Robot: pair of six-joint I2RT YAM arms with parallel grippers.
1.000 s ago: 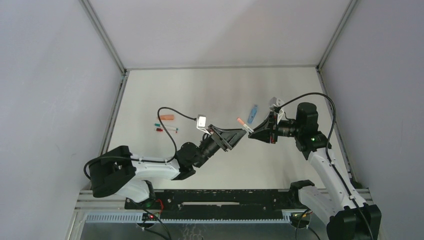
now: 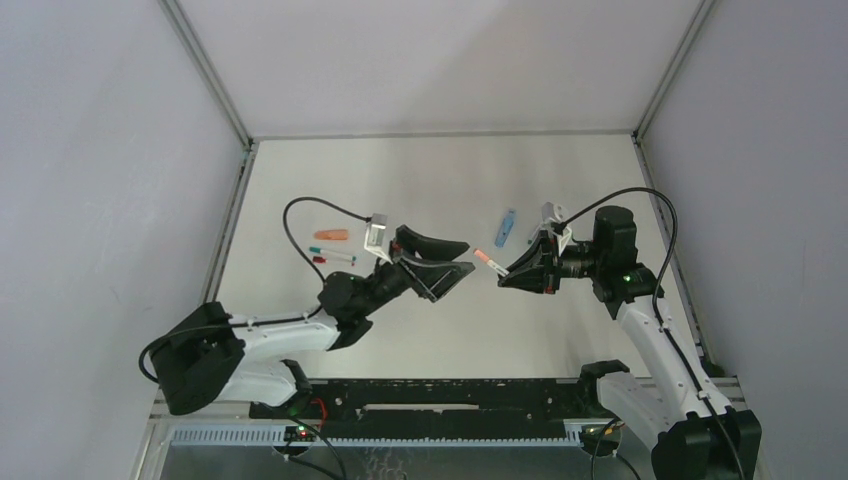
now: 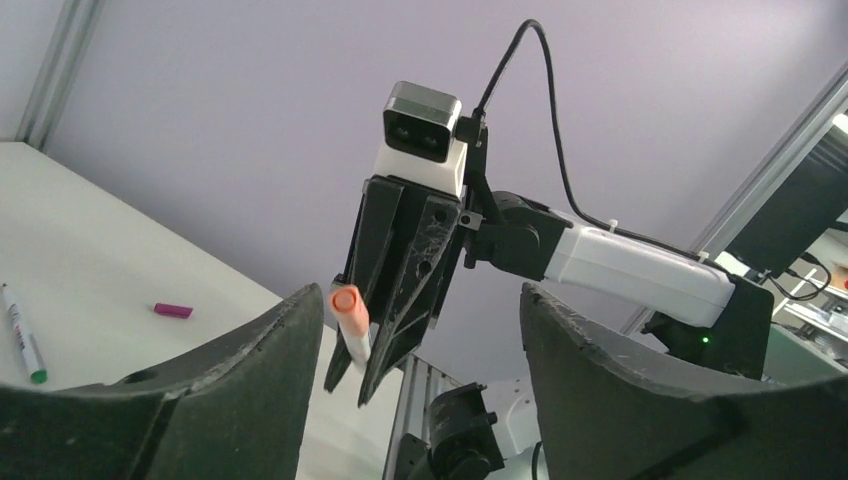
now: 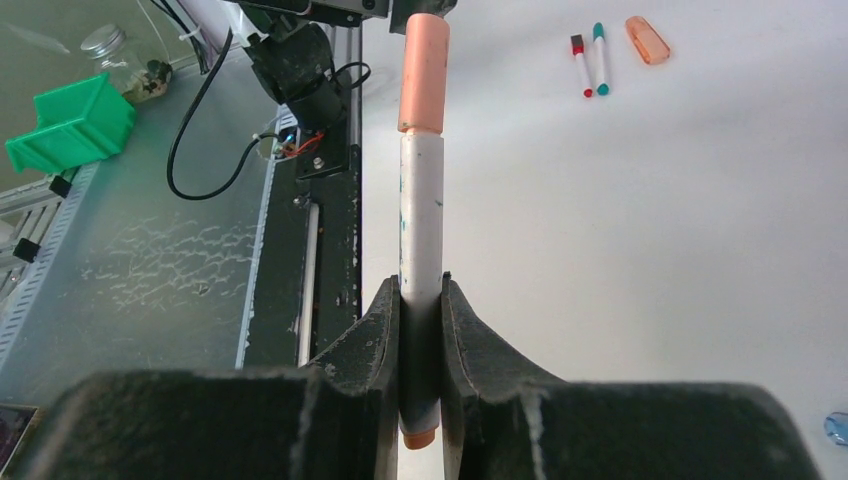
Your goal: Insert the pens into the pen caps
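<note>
My right gripper is shut on the white barrel of a pen. An orange cap covers the pen's far end, and no gap shows between them. In the top view this pen points up and left toward my left gripper. The left gripper is open, its fingers spread wide and nothing between them; the orange cap is a short way off, apart from it. Two more markers, one teal-ended and one red-ended, lie side by side on the table.
An orange block-like piece rests above those markers at the table's left. A blue object lies behind the right gripper. The table's centre back is clear; a dark rail runs along its front.
The left gripper has backed away to the left from the orange cap and its fingers have opened. It has risen slightly in the top view. The right gripper has barely moved, still gripping the pen.
</note>
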